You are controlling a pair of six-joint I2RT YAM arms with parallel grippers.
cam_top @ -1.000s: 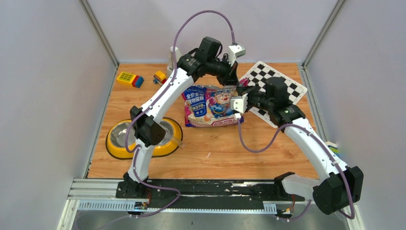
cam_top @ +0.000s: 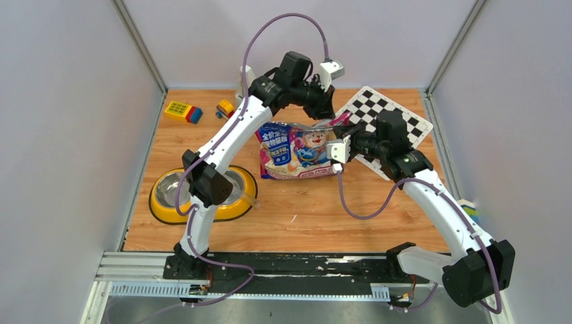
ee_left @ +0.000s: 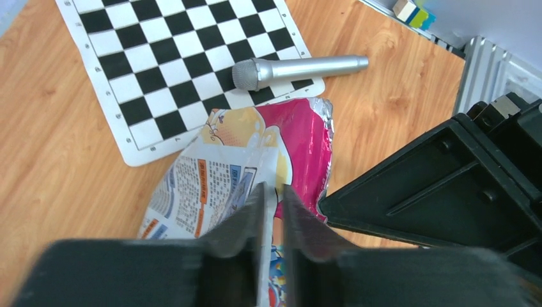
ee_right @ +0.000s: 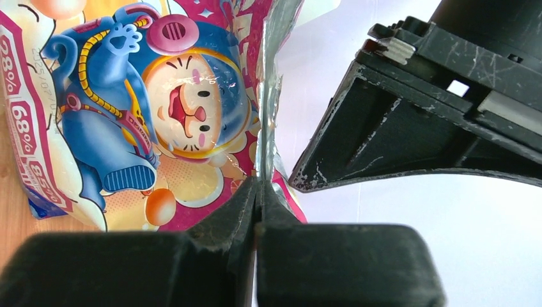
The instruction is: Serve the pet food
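The pet food bag (cam_top: 297, 152), blue, pink and cream, stands upright on the table under both grippers. At its upper edge, my left gripper (cam_top: 324, 116) is slightly open; in the left wrist view a narrow gap shows between its fingers, with a pale strip of the bag (ee_left: 198, 185) in it. My right gripper is shut at the bag's silver rim (ee_right: 268, 121). The rim runs down to its fingertips; whether they pinch it is hidden. Partly under the left arm, the yellow double bowl (cam_top: 162, 210) looks empty where it shows.
A checkered board (cam_top: 421, 128) lies back right, with a microphone (ee_left: 313, 69) at its edge. Toy blocks (cam_top: 179, 110) sit back left. The front middle of the wooden table (cam_top: 317, 226) is clear.
My right arm has shifted slightly right and toward the front. More of the bag's pink corner shows between the grippers. The left arm has hardly moved; the bowl is unchanged.
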